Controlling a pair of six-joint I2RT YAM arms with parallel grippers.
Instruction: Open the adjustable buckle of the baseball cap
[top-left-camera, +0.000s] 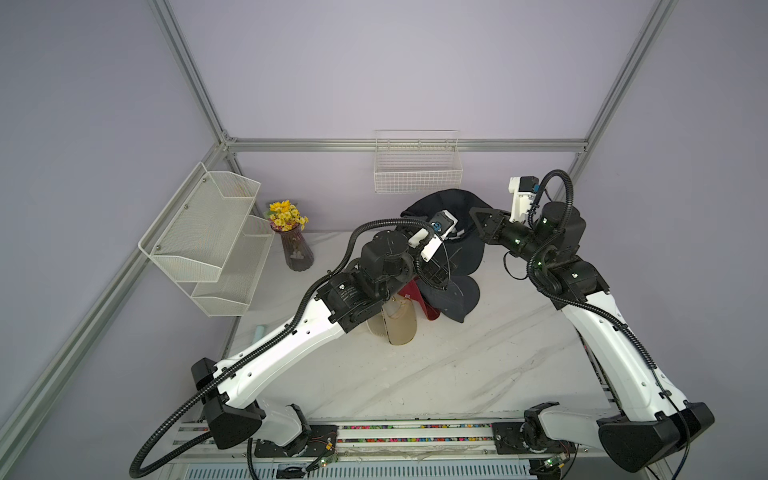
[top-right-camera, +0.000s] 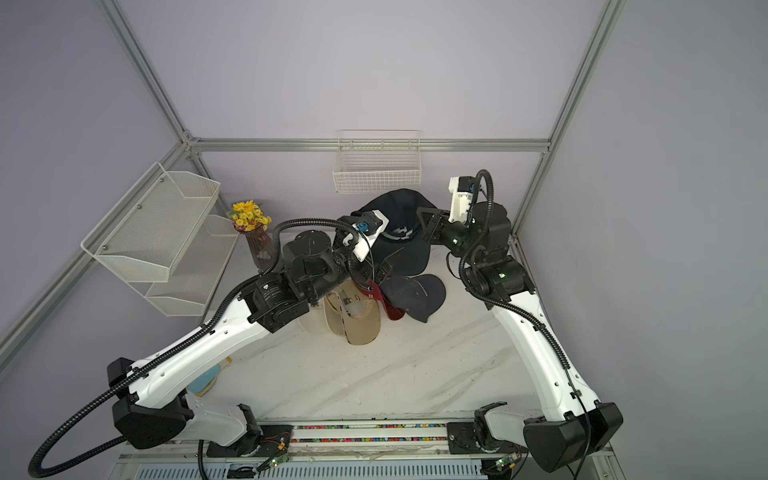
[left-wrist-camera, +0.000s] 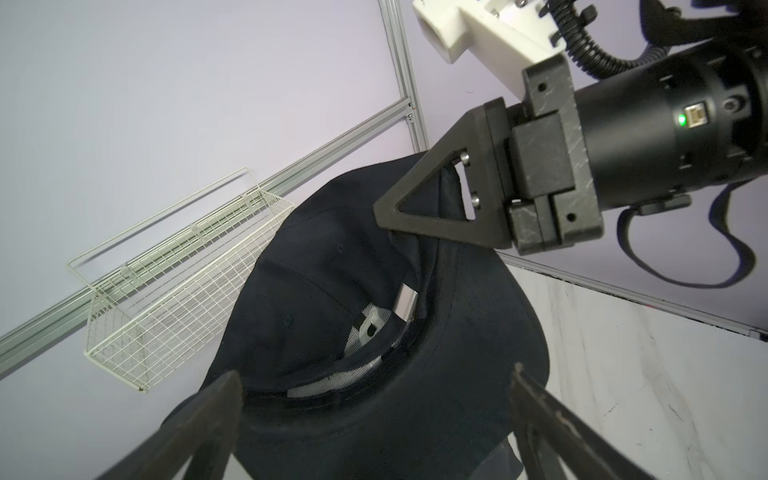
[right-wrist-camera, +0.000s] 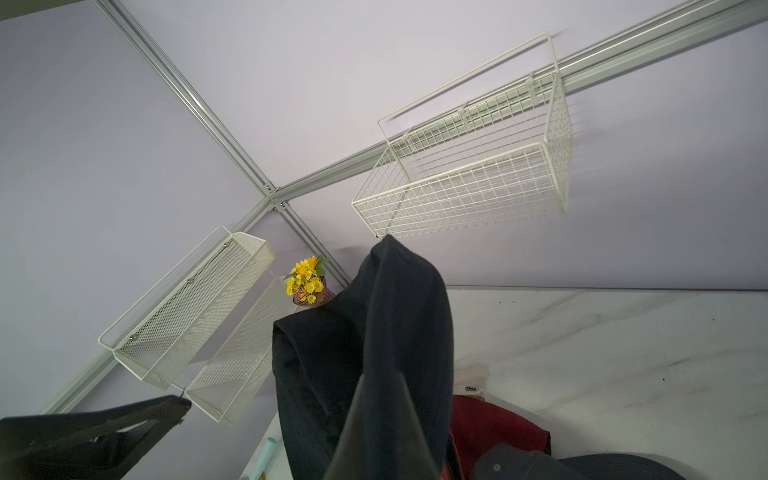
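Note:
A dark navy baseball cap hangs in the air from my right gripper, which is shut on its fabric; in the right wrist view the cloth fills the space above the fingers. The cap's inner band and a white label (left-wrist-camera: 405, 302) show in the left wrist view; the buckle is not clear there. My left gripper stands open in front of the cap's brim, one finger at each side, fingertips blurred.
Beige, red and grey caps (top-left-camera: 456, 300) lie in a pile on the table (top-left-camera: 504, 360). A flower vase (top-left-camera: 296, 249) stands at back left; wire baskets (top-left-camera: 416, 164) hang on the walls. The table's front is clear but for a blue and yellow thing at the left.

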